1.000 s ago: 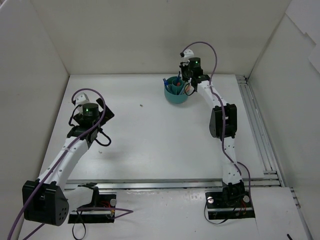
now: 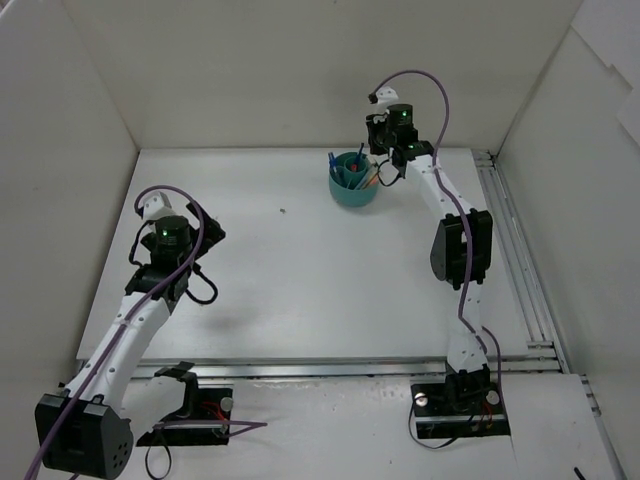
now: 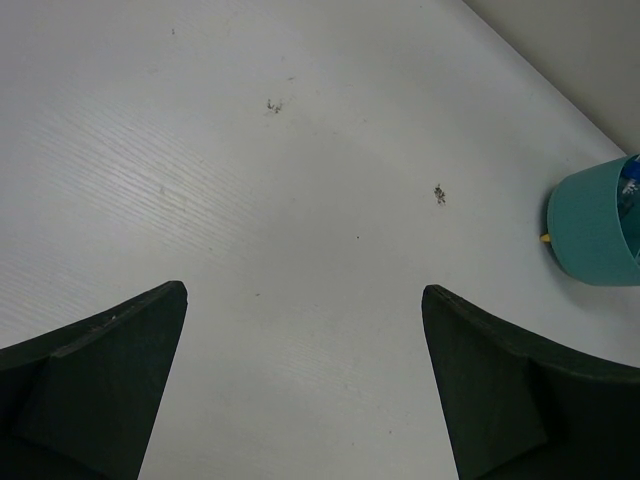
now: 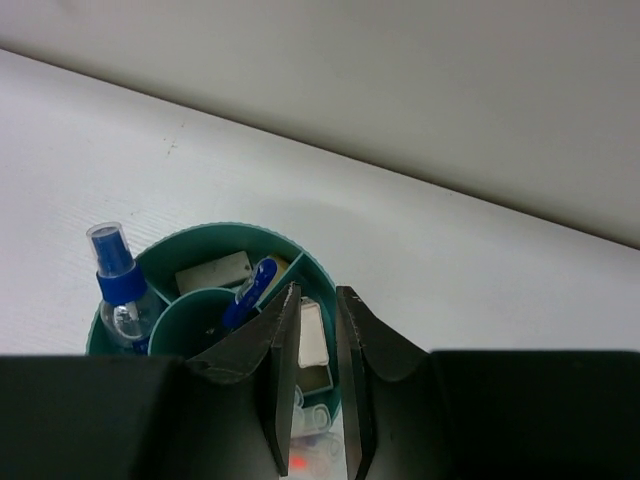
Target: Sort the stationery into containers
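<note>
A teal round organizer [image 2: 348, 195] stands at the back centre-right of the white table, also at the right edge of the left wrist view [image 3: 590, 225]. In the right wrist view it holds a blue-topped bottle [image 4: 125, 285], a blue pen [image 4: 245, 295], erasers [image 4: 210, 272] and clear tubes. My right gripper is above its right side, fingertips close together with a narrow gap; nothing clearly held shows. My left gripper hangs open over bare table on the left, nothing between its fingers.
The table [image 2: 300, 270] is clear apart from the organizer and small dark marks. The back wall lies close behind the organizer; metal rails run along the front and right edges.
My right arm has moved up and to the right from over the organizer. My left arm has shifted slightly left and toward the front.
</note>
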